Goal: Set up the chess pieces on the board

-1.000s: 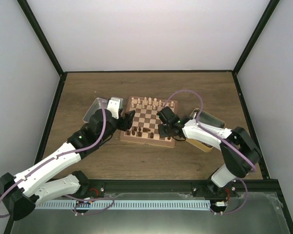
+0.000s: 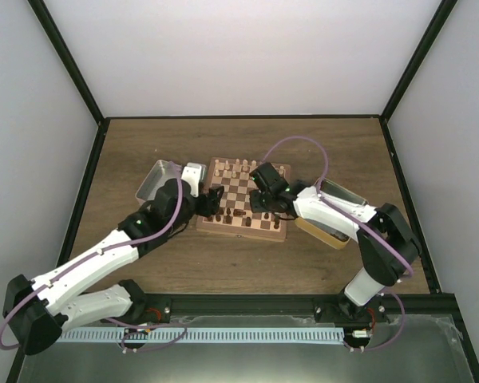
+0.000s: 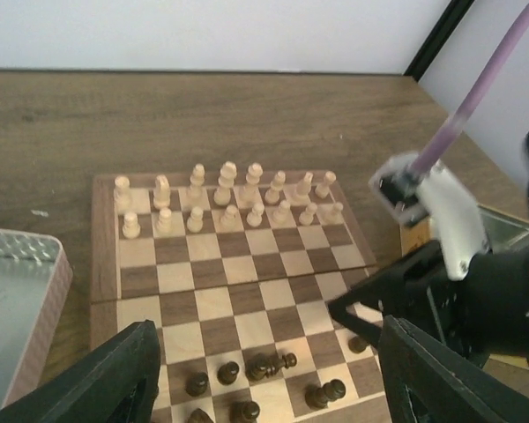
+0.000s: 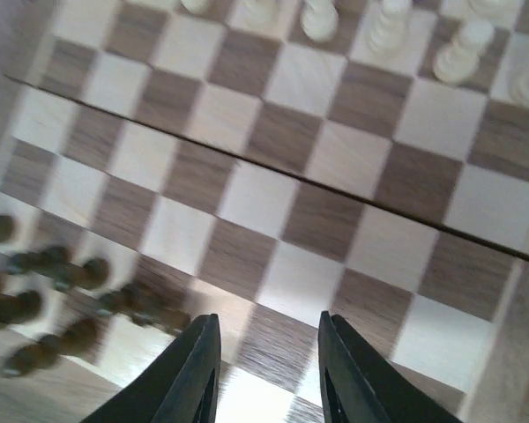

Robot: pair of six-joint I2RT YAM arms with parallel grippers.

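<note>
The chessboard (image 2: pixel 243 191) holds white pieces (image 3: pixel 225 185) in two rows along its far side and several dark pieces (image 3: pixel 231 372) along its near side, at least one lying on its side (image 3: pixel 269 365). My left gripper (image 2: pixel 213 199) hangs at the board's left, open, its fingers wide in the left wrist view with nothing held. My right gripper is over the board's near right part, open, with no piece between its fingers; the dark pieces below it are blurred in the right wrist view.
A silver tray (image 2: pixel 152 179) sits left of the board, partly behind the left arm. A second container (image 2: pixel 343 195) with a yellowish front stands at the right, behind the right arm. The table's back is clear.
My right gripper has moved a little left and up in the top view, away from the board's right edge. The left arm has shifted only slightly.
</note>
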